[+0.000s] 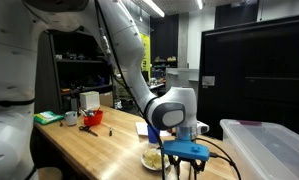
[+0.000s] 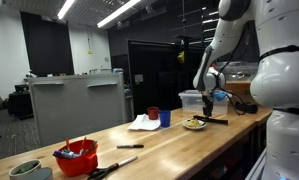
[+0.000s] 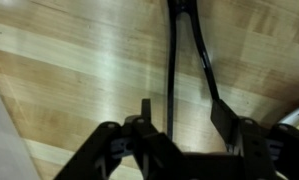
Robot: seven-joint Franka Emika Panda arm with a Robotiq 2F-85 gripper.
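Black tongs-like utensil (image 3: 172, 70) with two long thin arms lies on the wooden table, its joined end at the top of the wrist view. My gripper is above it, fingers apart, and the arms run down between them. One arm's tip ends close to the right finger (image 3: 227, 118); whether they touch cannot be told. In exterior view 1 my gripper (image 1: 183, 170) points down near the table's right side. A dark strip, apparently the utensil (image 2: 211, 121), shows under the gripper (image 2: 209, 113) in exterior view 2.
Beside the gripper is a plate of yellowish food (image 2: 194, 124). A blue cup (image 2: 165, 118) and white cloth (image 2: 144, 123) stand behind. A red container (image 2: 76, 156) and scissors (image 2: 111, 168) lie farther off. A translucent bin (image 1: 264, 150) borders the right side.
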